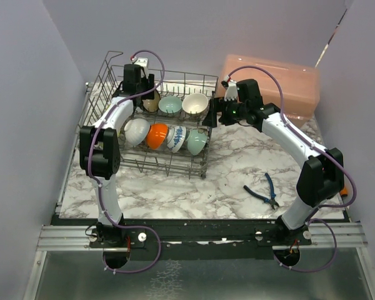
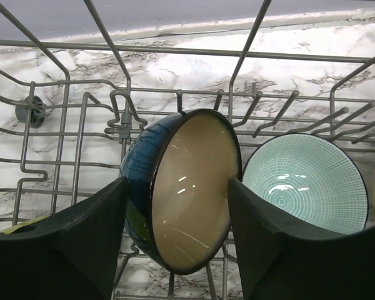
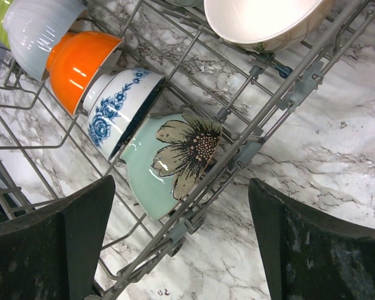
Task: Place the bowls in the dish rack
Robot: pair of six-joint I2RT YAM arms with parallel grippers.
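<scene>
My left gripper (image 1: 140, 81) is over the rack's back left, its fingers parted either side of a dark blue bowl with tan inside (image 2: 190, 194), which stands tilted in the wire rack (image 1: 178, 164); contact is unclear. Beside it sit a pale teal bowl (image 2: 303, 181) and a white bowl (image 1: 194, 100). In the front row are a white bowl (image 1: 135, 130), an orange bowl (image 3: 75, 69), a blue-patterned bowl (image 3: 115, 106) and a mint flowered bowl (image 3: 165, 165). My right gripper (image 1: 214, 112) stands open at the rack's right edge, nothing between its fingers.
A peach-coloured box (image 1: 294, 81) lies at the back right. Pliers (image 1: 269, 197) lie on the marble counter, which is otherwise clear right of and in front of the rack. Walls bound both sides and the back.
</scene>
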